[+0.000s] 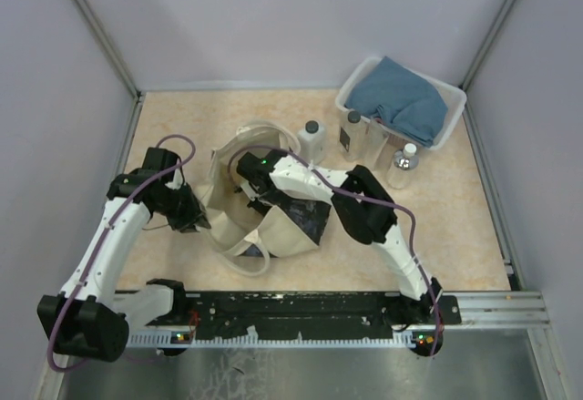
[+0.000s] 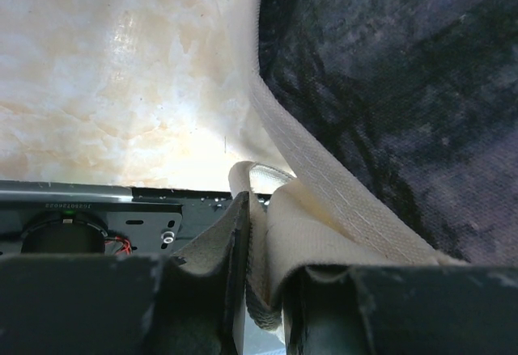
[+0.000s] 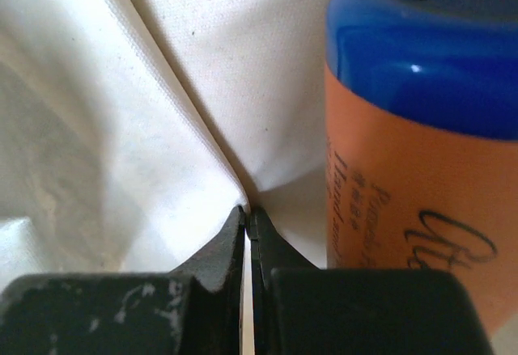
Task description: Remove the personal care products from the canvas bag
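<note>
The cream canvas bag [image 1: 281, 234], with a dark outer panel [image 2: 405, 104], stands open left of the table's middle. My left gripper [image 1: 204, 220] is at its left rim, and in the left wrist view a fold of canvas [image 2: 301, 238] lies between the fingers. My right gripper reaches into the bag, its fingers shut. A canvas edge [image 3: 182, 100] meets its fingertips; whether they pinch it is unclear. Just right of them stands an orange bottle [image 3: 421, 201] with a blue cap [image 3: 429, 76]. From above, my right arm hides this bottle.
Behind the bag stand a white dark-capped bottle [image 1: 312, 143], another dark-capped bottle [image 1: 351, 136] and a clear bottle [image 1: 401, 169]. A white bin [image 1: 453, 113] with blue cloth [image 1: 396, 99] is at the back right. The table's right front is free.
</note>
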